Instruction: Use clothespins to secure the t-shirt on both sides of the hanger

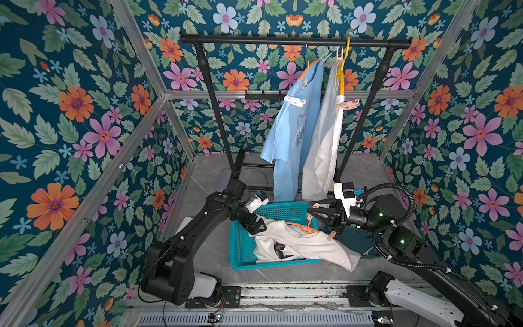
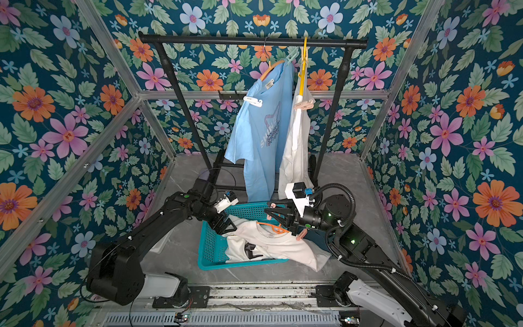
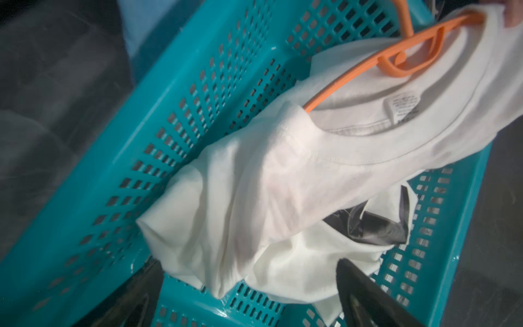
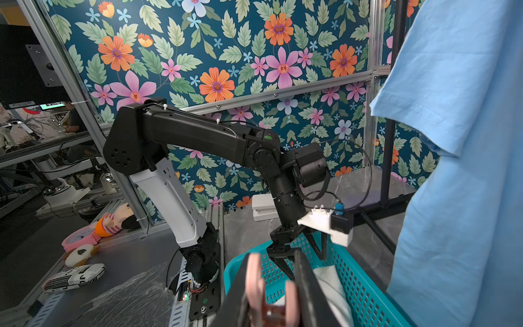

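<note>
A white t-shirt (image 1: 288, 245) with an orange hanger (image 3: 348, 73) inside its neckline lies in the teal basket (image 1: 239, 256). My left gripper (image 1: 256, 223) stands open over the shirt's left shoulder (image 3: 288, 141), nothing between its fingers. My right gripper (image 1: 311, 209) is shut on a pink clothespin (image 4: 256, 283) and hovers over the basket's right part. Another pink clothespin (image 1: 331, 235) shows at the shirt's right shoulder, below that gripper.
A black rack (image 1: 250, 39) behind holds a blue shirt (image 1: 286, 136) and a pale garment (image 1: 321, 152) with clothespins, hanging just above the basket. A white box lies on the grey floor left of the basket.
</note>
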